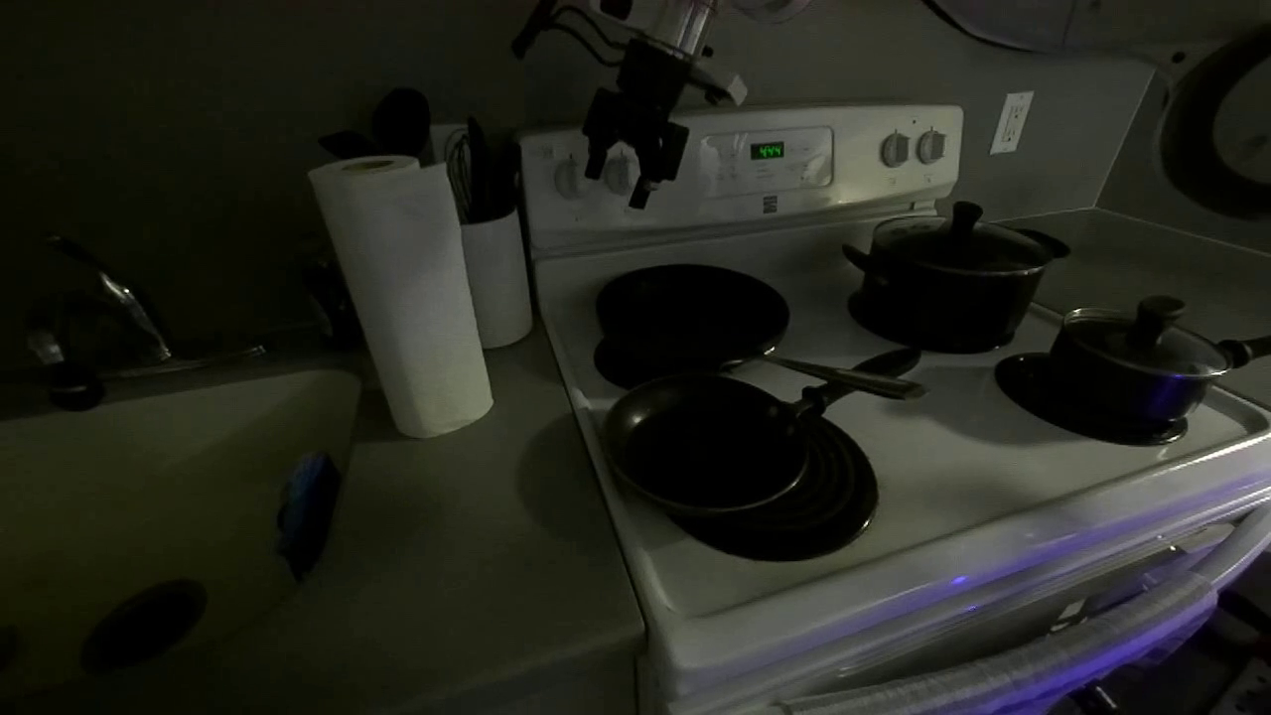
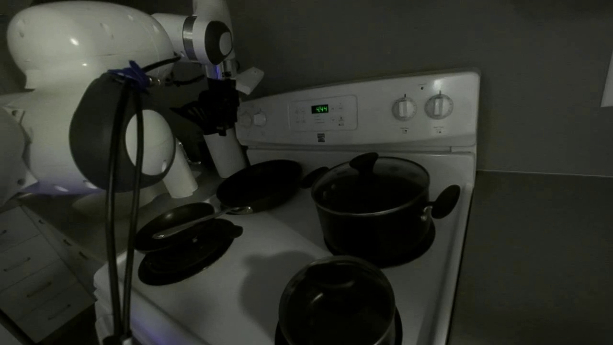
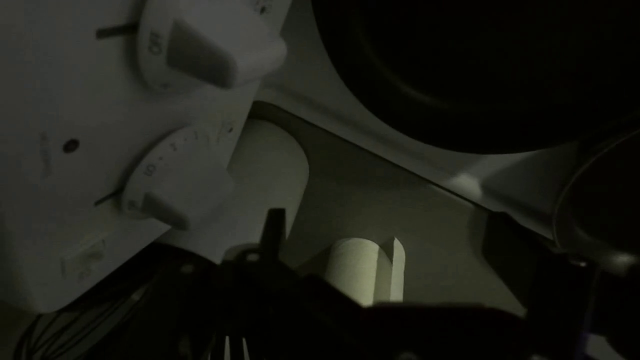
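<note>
In exterior view 1 my gripper (image 1: 620, 181) hangs open and empty in front of the left end of the stove's back panel, near its two left knobs. In the wrist view one knob marked OFF (image 3: 219, 51) and a lower knob (image 3: 174, 180) lie to the left, apart from the fingers. Dark fingers (image 3: 273, 234) spread wide at the bottom, with the lower end of the paper towel roll (image 3: 354, 264) visible far below between them. A large skillet (image 1: 691, 310) sits on the back left burner; a smaller frying pan (image 1: 703, 441) stands in front of it.
Behind the paper towels is a white utensil crock (image 1: 497, 280) with dark utensils rising from it. A lidded pot (image 1: 953, 286) and a lidded saucepan (image 1: 1120, 369) occupy the right burners.
</note>
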